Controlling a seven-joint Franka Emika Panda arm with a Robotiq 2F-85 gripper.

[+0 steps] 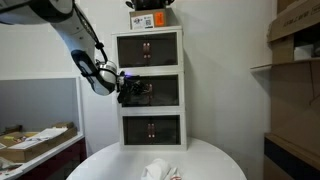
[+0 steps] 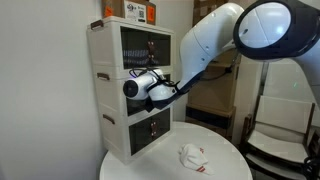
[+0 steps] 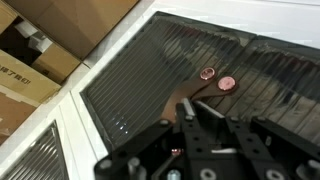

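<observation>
A white three-tier cabinet [image 1: 178,95] with dark ribbed doors stands on a round white table. My gripper [image 1: 135,87] is at the middle tier's doors, reaching in from the left. In the wrist view two brown door handles [image 3: 228,101] with pinkish round ends lie just beyond the fingers [image 3: 188,106]. The gripper appears shut on a door handle, though its dark fingers hide the contact and I cannot tell which handle. The middle doors look closed. In exterior view 2 the arm covers much of that tier.
A crumpled white cloth [image 2: 193,157] lies on the round table [image 2: 228,165] in front of the cabinet. A brown cardboard box with an orange label [image 1: 146,20] rests on the cabinet top. Brown shelving [image 1: 290,100] stands at right, and an open carton [image 1: 38,145] at left.
</observation>
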